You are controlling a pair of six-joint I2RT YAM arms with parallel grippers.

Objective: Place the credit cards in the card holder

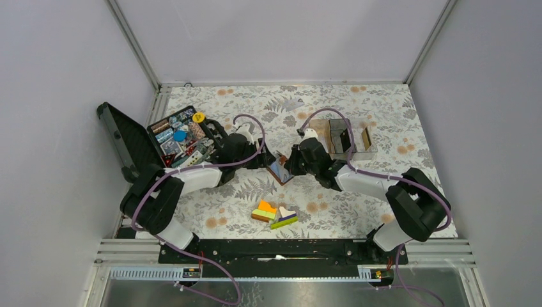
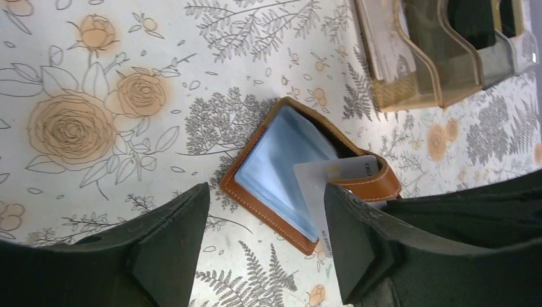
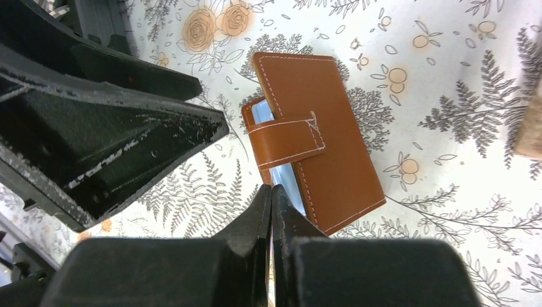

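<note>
A brown leather card holder [image 2: 268, 211] with a blue inner panel lies at the table's middle; a pale card [image 2: 313, 179] is partly under its strap [image 3: 287, 141]. My left gripper stands open just beside and above the holder, with nothing between its fingers. My right gripper is shut at the holder's near side, its tips by the blue-white strip below the strap; whether anything thin is between them is hard to tell.
A clear compartment box [image 1: 364, 150] stands to the right, an open case [image 1: 124, 137] full of items at the left. Coloured blocks [image 1: 284, 220] lie toward the front edge. The table behind the holder is mostly clear.
</note>
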